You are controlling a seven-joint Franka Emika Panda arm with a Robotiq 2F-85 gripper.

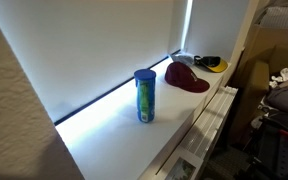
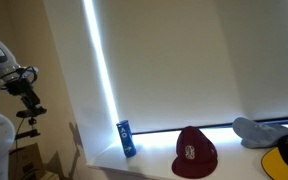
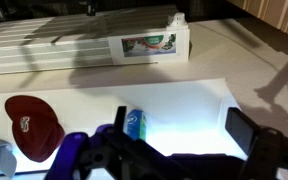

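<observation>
A blue can-shaped container (image 1: pixel 145 97) with a dark blue lid and a green patch stands upright on the white ledge (image 1: pixel 104 134). In exterior view 2 the same container (image 2: pixel 126 139) is by the bright strip, well to the right of my gripper (image 2: pixel 31 108), which hangs in the air at the far left. Seen from the wrist, my gripper is open, its dark fingers (image 3: pixel 239 130) wide apart. The blue container (image 3: pixel 135 125) shows beyond and between them, partly covered by the gripper body. No object is visible held in the fingers.
A maroon cap (image 1: pixel 186 78) rests farther along the ledge, followed by a grey cap (image 2: pixel 259 131) and a black-and-yellow cap (image 2: pixel 285 158). In the wrist view, a white slatted unit (image 3: pixel 46 52) carrying a small picture (image 3: pixel 149 45) lies beside the ledge.
</observation>
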